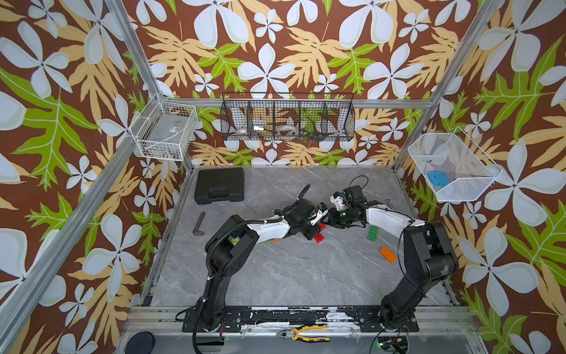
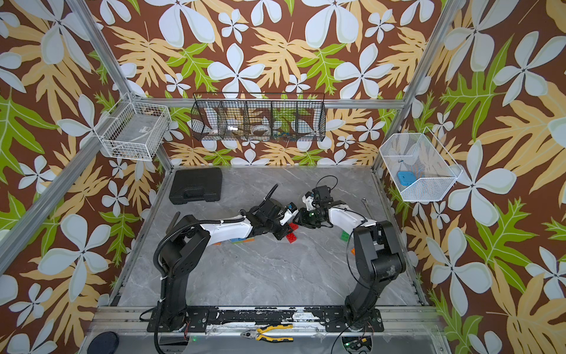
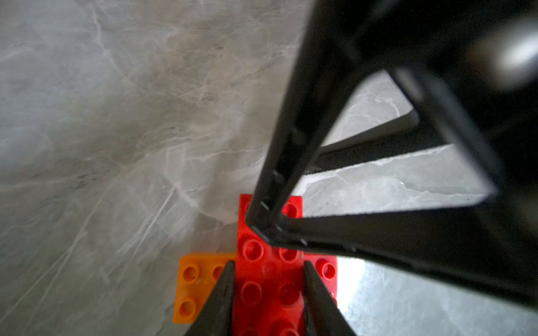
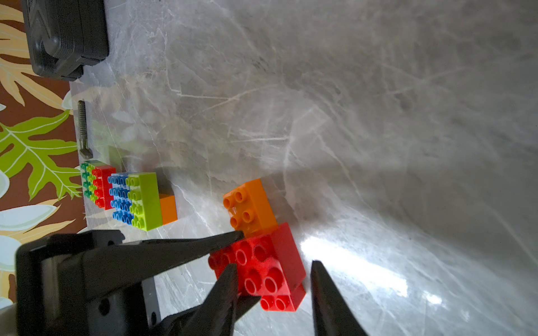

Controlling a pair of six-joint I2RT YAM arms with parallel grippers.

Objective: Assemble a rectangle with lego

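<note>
A red brick [image 3: 269, 285] lies across an orange brick [image 3: 193, 285] and a lower red brick [image 3: 324, 271]; whether the studs are fully pressed together cannot be told. My left gripper has its fingers on both long sides of the upper red brick, close against it; whether they grip it is unclear. My right gripper is partly open beside the stack, with no brick held. In the left wrist view one of my right gripper's black fingers [image 3: 274, 218] overlaps the upper red brick's far end. From above, both grippers [image 1: 315, 227] meet mid-table and hide much of the stack.
A block of lime [image 4: 144, 201] and blue [image 4: 118, 193] bricks stands left of the stack, near red and green ones. To the right lie a green brick [image 1: 372, 233] and an orange brick [image 1: 387, 254]. A black case [image 1: 219, 184] sits back left. The front middle is bare.
</note>
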